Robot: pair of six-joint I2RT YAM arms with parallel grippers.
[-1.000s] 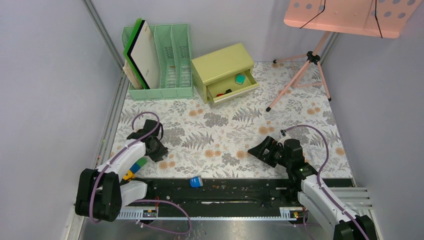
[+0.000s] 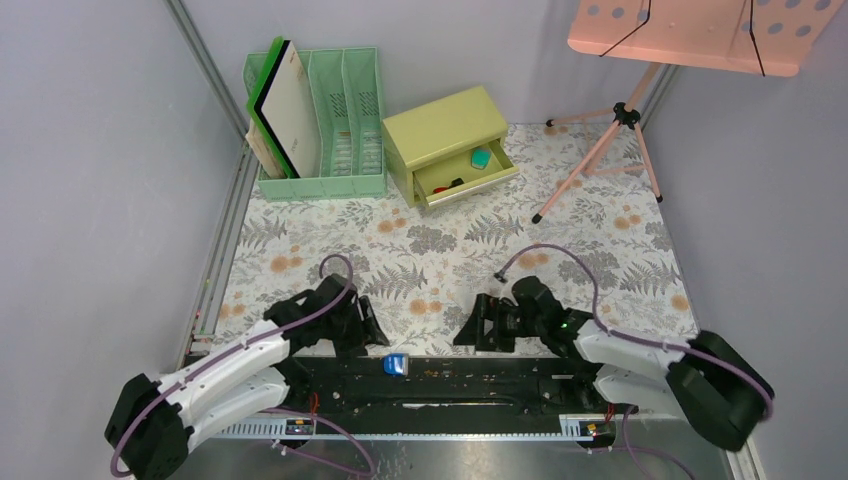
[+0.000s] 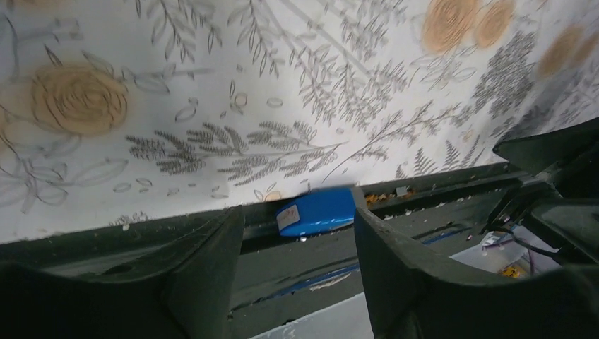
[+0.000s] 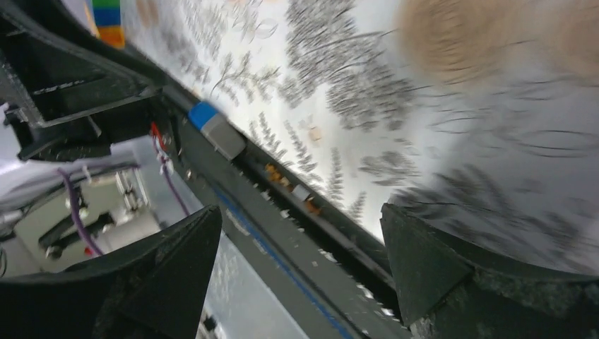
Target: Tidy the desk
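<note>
A small blue item with a pale end (image 2: 396,364) lies on the black strip at the table's front edge, just off the patterned surface. My left gripper (image 2: 380,322) hovers up and left of it in the top view. In the left wrist view that blue item (image 3: 318,212) shows between my parted fingers, not touched as far as I can see. My right gripper (image 2: 466,338) stands open to the right, nothing between its fingers. The blue item (image 4: 215,129) is off to its left in the right wrist view. A yellow-green drawer box (image 2: 445,130) has its drawer (image 2: 465,182) pulled out, holding a teal item (image 2: 480,158) and dark and red bits.
A green rack (image 2: 345,187) with a board (image 2: 295,110) in it stands at the back left. A pink stand (image 2: 590,160) occupies the back right. The patterned tabletop (image 2: 440,265) is clear in the middle. Colored blocks (image 4: 108,18) show beyond the left arm.
My left gripper has moved right and toward the front edge, nearer the blue item, and spread its fingers. The right gripper has come left and frontward. The blue item has shifted slightly.
</note>
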